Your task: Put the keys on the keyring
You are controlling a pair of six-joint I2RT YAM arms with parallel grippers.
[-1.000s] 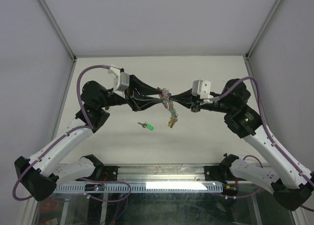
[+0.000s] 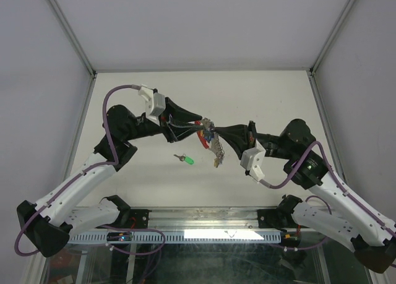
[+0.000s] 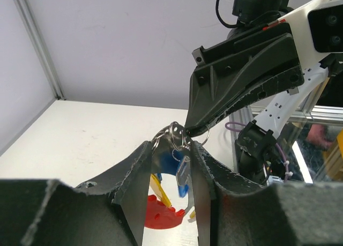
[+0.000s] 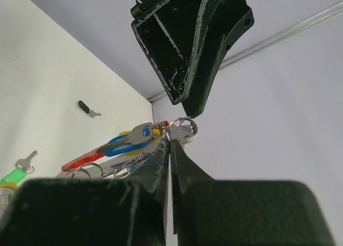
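In the top view a bunch of keys (image 2: 218, 151) hangs between my grippers, clear of the table. My right gripper is shut on the thin metal keyring (image 4: 196, 129) at its fingertips, keys dangling from it. Among them are a red-headed key (image 3: 161, 215), a yellow one (image 3: 159, 189) and a blue one (image 4: 128, 146). Around the top of the bunch, my left gripper stands part open, its fingers apart on either side; nothing looks clamped. Which keys are threaded on the ring cannot be told.
On the white table (image 2: 142, 185) lies a key with a green tag (image 2: 189, 160). A black-headed key (image 4: 84, 107) lies farther off. Both arms reach in close to each other over the table's middle; the table's right side is bare.
My right gripper has turned about its wrist, its white camera housing swinging from the back to the front. The hanging keys have swung and shifted. The left arm has barely moved.
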